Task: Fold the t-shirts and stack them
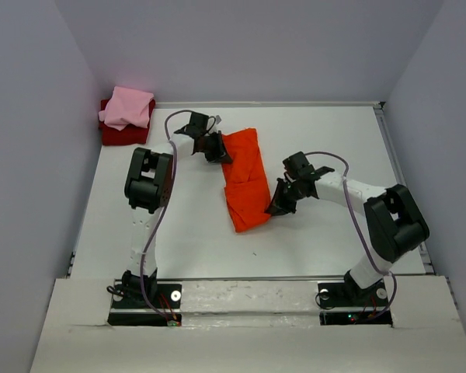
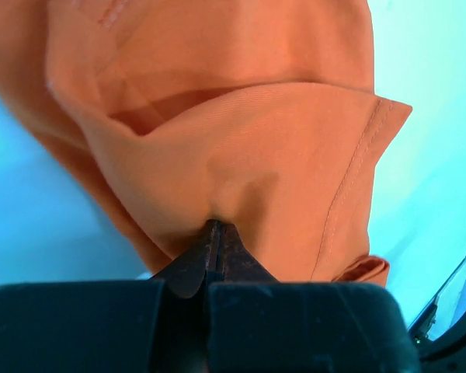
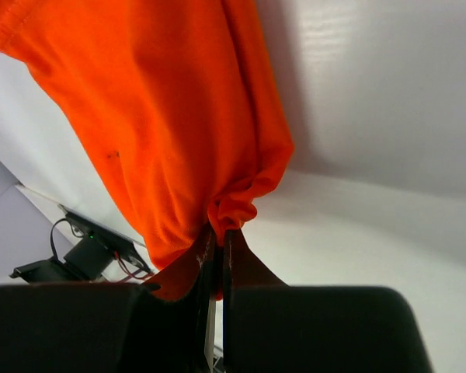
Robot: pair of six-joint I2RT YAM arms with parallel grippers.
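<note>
An orange-red t-shirt (image 1: 245, 186) lies lengthwise front to back in the middle of the table, also filling much of both wrist views. My left gripper (image 1: 221, 154) is at its upper left, shut, fingertips (image 2: 216, 241) pressed on the orange cloth (image 2: 279, 179); whether fabric is between them is hidden. My right gripper (image 1: 273, 207) is at the lower right corner, shut on a bunched fold of the shirt (image 3: 163, 101). In the top view a pink folded shirt (image 1: 126, 107) rests on a dark red one (image 1: 123, 137) at the back left.
The white table (image 1: 311, 245) is bare at the front and at the back right. Walls border it at the back and sides.
</note>
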